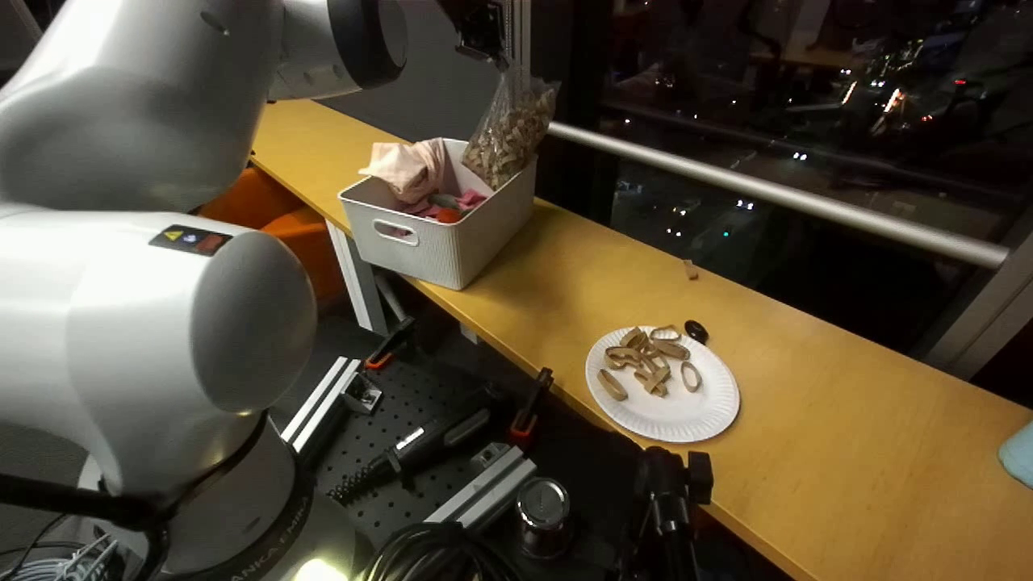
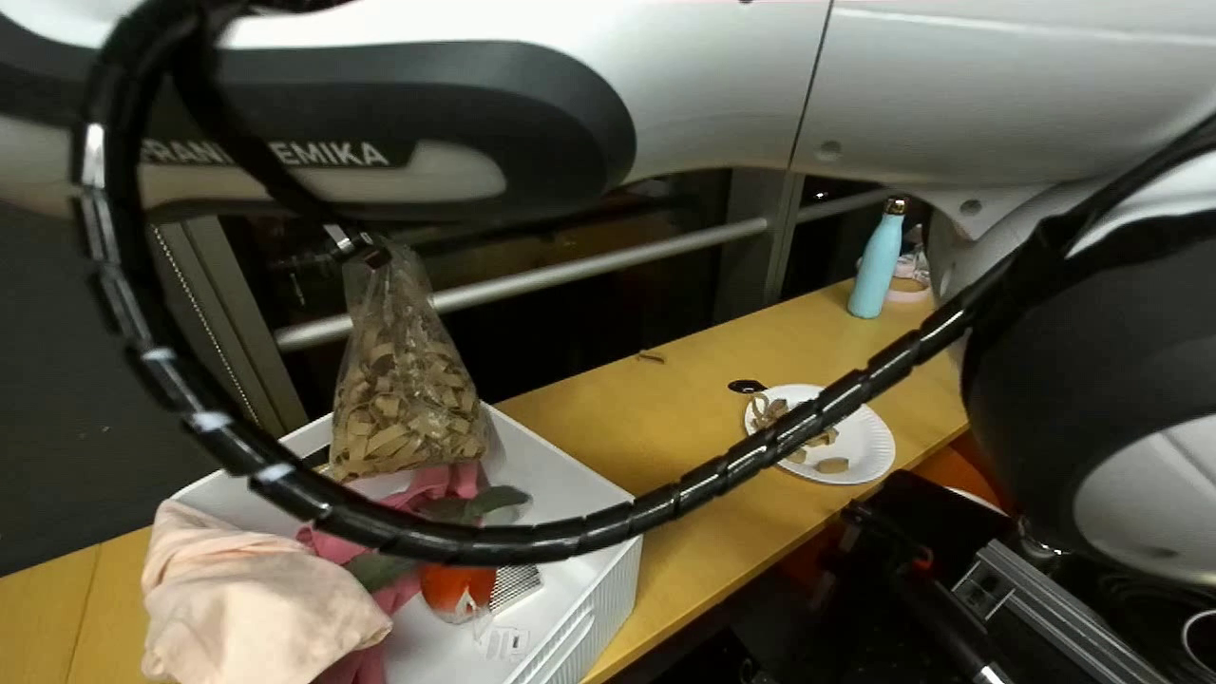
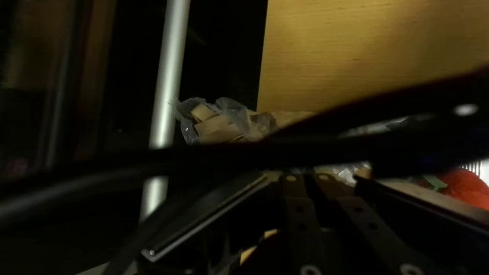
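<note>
A clear plastic bag of brown ring-shaped pieces [image 1: 508,135] hangs upright at the back corner of the white bin [image 1: 460,247]. My gripper [image 2: 372,256] is shut on the bag's gathered top, and the plastic rises to a peak at the fingertips. The bag's lower end is within the bin's rim in exterior view 1. In the wrist view, a dark cable blurs across the picture, hiding much of the bag [image 3: 220,126]; the fingers [image 3: 293,183] sit close together below it.
Pink cloth [image 2: 256,604] and a red item [image 2: 456,589] lie in the bin. Farther along the table stand a paper plate [image 1: 712,411] with several brown rings, a small black disc [image 1: 695,331] and a blue bottle [image 2: 875,268]. A metal rail [image 1: 775,197] runs along the window.
</note>
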